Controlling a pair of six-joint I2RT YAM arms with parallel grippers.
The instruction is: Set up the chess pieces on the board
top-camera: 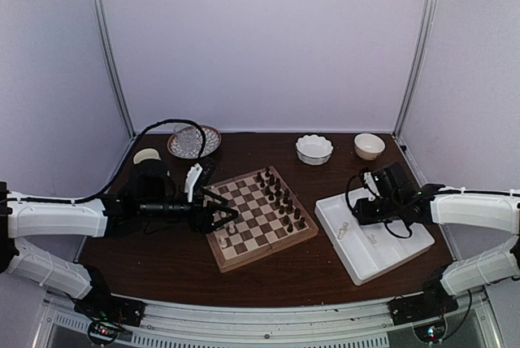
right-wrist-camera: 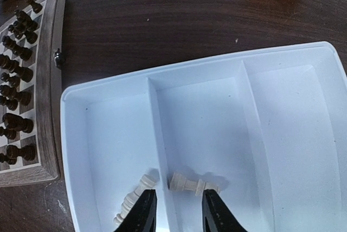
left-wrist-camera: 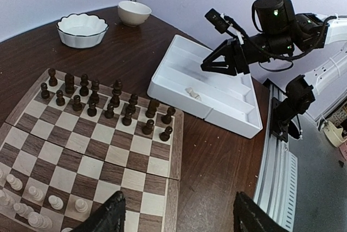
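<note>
The chessboard lies in the middle of the table. Dark pieces stand in two rows along its right side. White pieces stand in rows at the opposite side, partly cut off in the left wrist view. Two white pieces lie on their sides in the white tray: one piece in the left compartment, another in the middle one. My right gripper is open above the tray, near both pieces. Over the white side of the board, my left gripper has its fingers apart with nothing between them.
Behind the board stand a scalloped white bowl, a plain bowl and a patterned plate. Bare table lies in front of the board. The tray's dividers rise between its compartments.
</note>
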